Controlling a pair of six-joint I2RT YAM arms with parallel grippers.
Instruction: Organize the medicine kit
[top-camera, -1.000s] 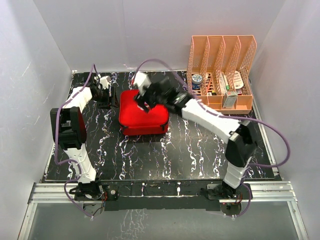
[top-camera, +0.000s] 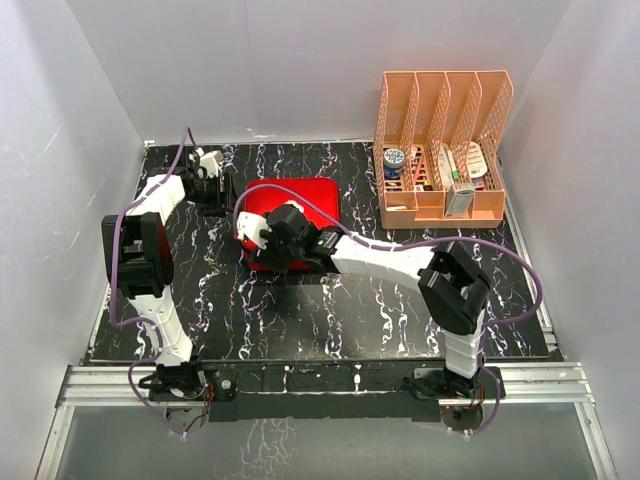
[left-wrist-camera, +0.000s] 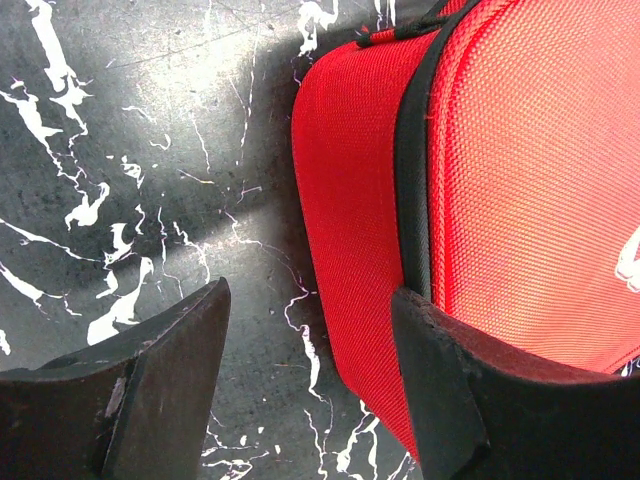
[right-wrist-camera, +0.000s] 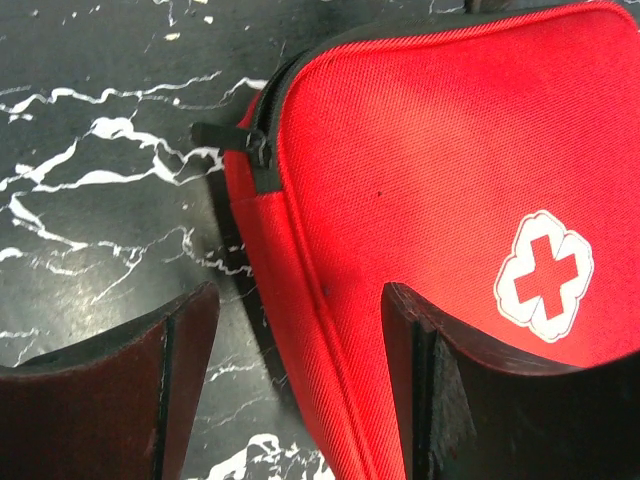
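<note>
A red soft medicine bag with a white cross lies closed on the dark marble table. My left gripper stands open beside its back left corner; in the left wrist view the bag's side and black zipper are just past the fingertips. My right gripper reaches over the bag's front left part, open. In the right wrist view a zipper pull sits at the bag's corner, above the open fingers, with the cross to the right.
An orange divided organizer at the back right holds a round blue-lidded jar and several small packs. The front of the table is clear. Walls enclose the sides and back.
My right arm has swung left and down from over the back of the bag to its front left part. The left arm has stayed still.
</note>
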